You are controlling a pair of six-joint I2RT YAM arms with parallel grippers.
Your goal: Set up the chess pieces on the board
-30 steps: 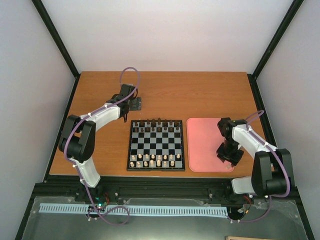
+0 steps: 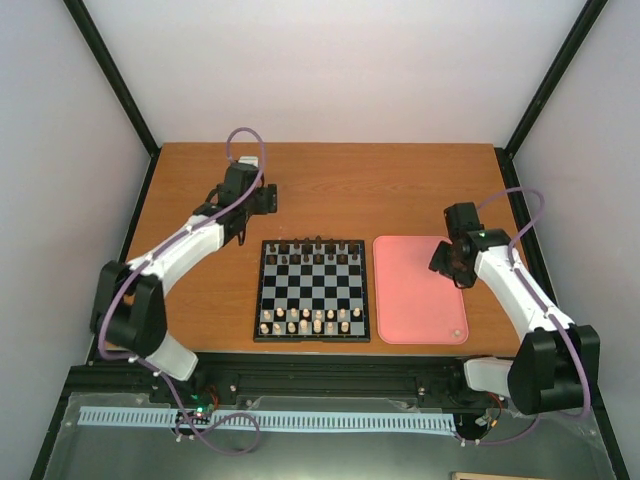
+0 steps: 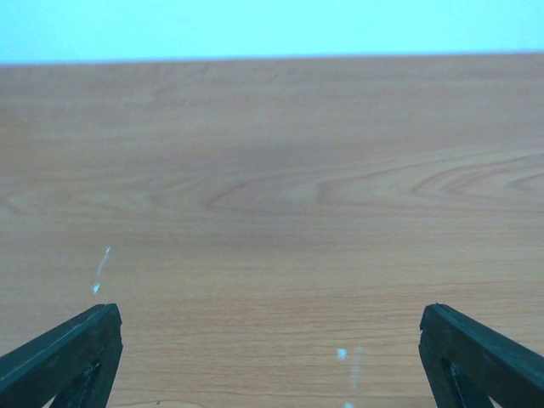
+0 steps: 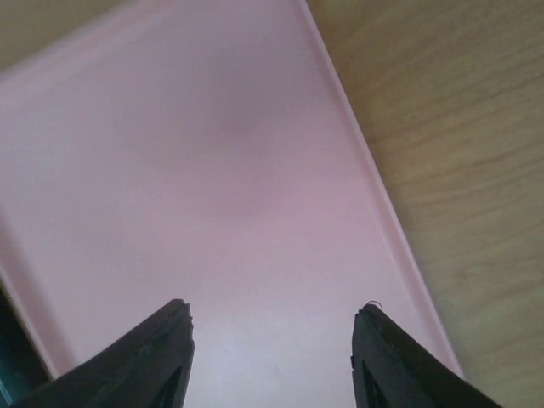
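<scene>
The chessboard (image 2: 312,291) lies at the middle front of the table in the top view. Dark pieces (image 2: 318,250) fill rows on its far side, and light pieces (image 2: 317,327) stand in rows on its near side. One small light piece (image 2: 457,333) rests on the pink tray (image 2: 400,330), in its near right corner. Over the tray's far right part hovers my right gripper (image 2: 450,270), its fingers apart with only bare tray between them in the right wrist view. My left gripper (image 2: 268,200) is open and empty behind the board, above bare wood.
The tray sits close beside the board's right edge. Bare wood (image 2: 380,190) stretches across the back of the table. Purple cables (image 2: 185,232) loop along both arms.
My right gripper has left the tray's near right corner and moved toward its far side, uncovering the small light piece. The left arm has shifted slightly left and back. Board pieces look unchanged.
</scene>
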